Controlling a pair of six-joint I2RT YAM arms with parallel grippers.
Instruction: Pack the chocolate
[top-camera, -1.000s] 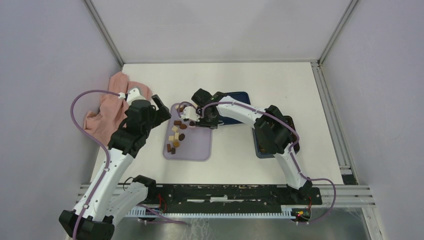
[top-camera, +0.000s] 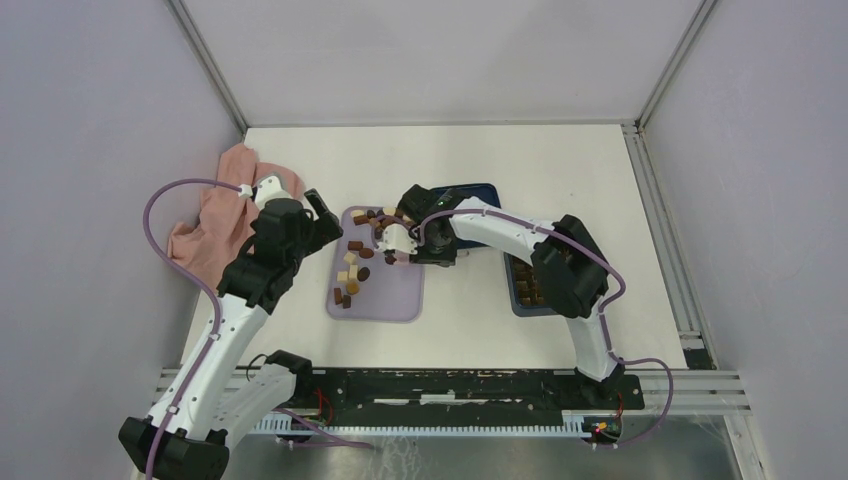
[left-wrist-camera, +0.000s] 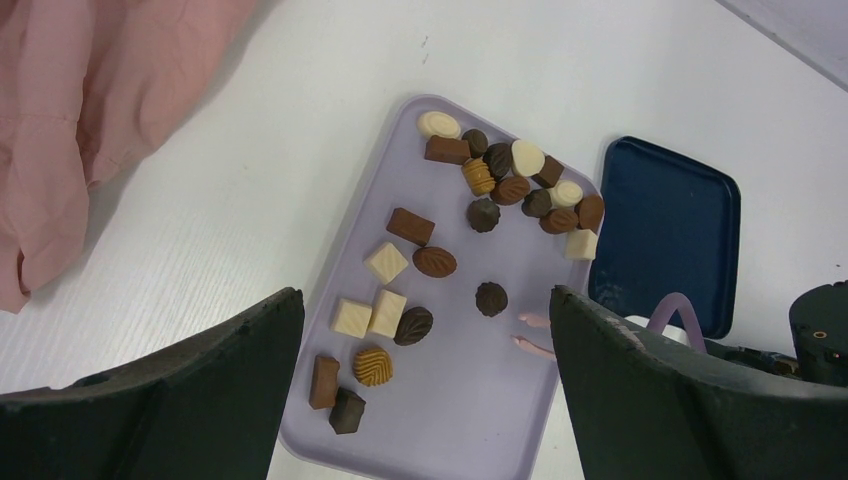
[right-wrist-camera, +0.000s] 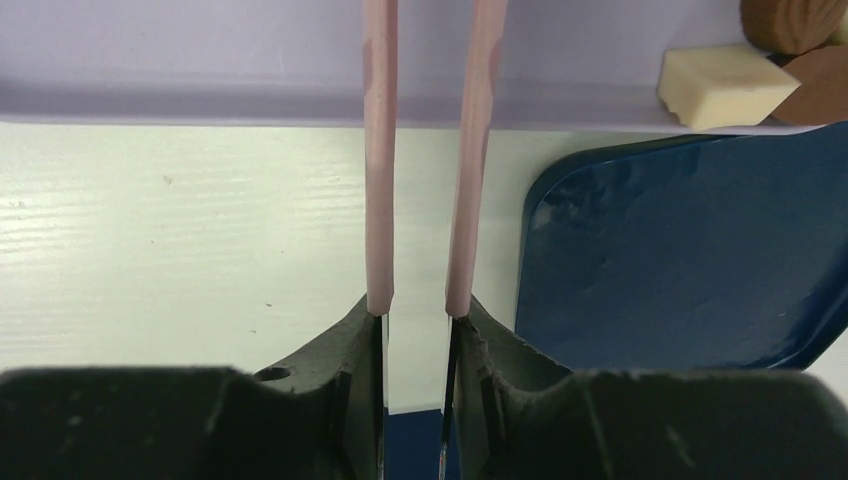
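Note:
Loose chocolates lie on a lilac tray (top-camera: 380, 300): cream squares (left-wrist-camera: 385, 262), brown bars (left-wrist-camera: 410, 226), ovals and a ridged caramel piece (left-wrist-camera: 372, 366). A round dark chocolate (left-wrist-camera: 491, 299) sits alone near the tray's middle. Just to its right are the pink fingertips of my right gripper, parted, with nothing seen between them. Its tips run out of the right wrist view. My left gripper is wide open above the tray's left side, empty. A dark blue box (top-camera: 527, 308) with brown compartments stands at right, partly under the right arm.
An empty dark blue lid or tray (left-wrist-camera: 668, 230) lies just right of the lilac tray, partly covered by the right arm in the top view. Pink cloth (top-camera: 215, 220) is bunched at the left. White table (top-camera: 470, 340) is bare in front.
My right gripper has shifted a little to the right and toward the front over the tray. The left arm has stayed still.

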